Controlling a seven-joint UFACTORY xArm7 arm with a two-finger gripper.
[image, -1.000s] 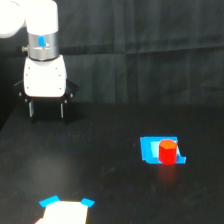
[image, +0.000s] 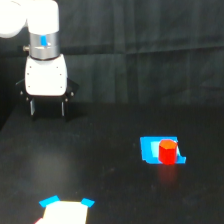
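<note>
My gripper (image: 48, 109) hangs at the upper left of the camera view, below the white arm. Its two dark fingers stand well apart, with nothing visible between them. Far to the right, a small red cylinder-like object (image: 168, 152) is on the black surface, at a blue-edged patch (image: 150, 141) with some white showing inside. A wide stretch of bare surface separates it from the gripper.
A pale, flat-looking item (image: 65, 213) with blue tape (image: 48, 201) at its upper corners is cut off by the bottom edge. Dark curtain (image: 140, 50) closes off the back. The middle of the black surface is clear.
My gripper has shifted very slightly up and to the right, its fingers still apart. The red object and the blue-edged patch are where they were.
</note>
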